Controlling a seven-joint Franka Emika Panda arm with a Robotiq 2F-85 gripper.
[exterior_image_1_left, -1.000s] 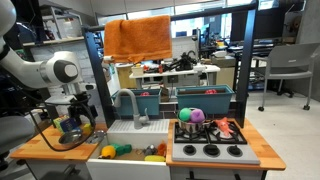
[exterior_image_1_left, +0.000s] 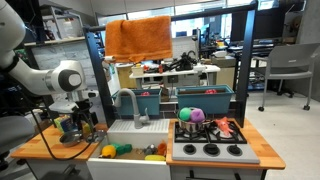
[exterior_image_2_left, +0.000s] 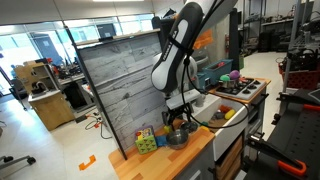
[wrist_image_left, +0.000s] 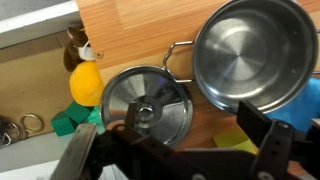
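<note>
A steel pot (wrist_image_left: 250, 50) stands at the upper right of the wrist view, empty and uncovered. Beside it on the wooden counter lies a round lid (wrist_image_left: 170, 85) with a shiny steel knob (wrist_image_left: 147, 110). My gripper is above them, its dark fingers spread apart at the bottom of the wrist view with nothing visibly held between them. In exterior view 1 the gripper (exterior_image_1_left: 82, 101) hangs over the left counter, above the pot (exterior_image_1_left: 72, 140). The second exterior view shows the pot (exterior_image_2_left: 178, 138) at the counter's front; the gripper's tips are hard to make out there.
A yellow-orange object (wrist_image_left: 86, 84) and green blocks (wrist_image_left: 70, 118) lie left of the lid. To the right are the sink (exterior_image_1_left: 135, 171) with several toys, a faucet (exterior_image_1_left: 134, 103), and a stove (exterior_image_1_left: 210, 150) bearing a pot of coloured balls. Bare wood (wrist_image_left: 130, 25) shows above the lid.
The arm has come down slightly over the left counter and shifted a little to the right. The sink and stove items look unmoved.
</note>
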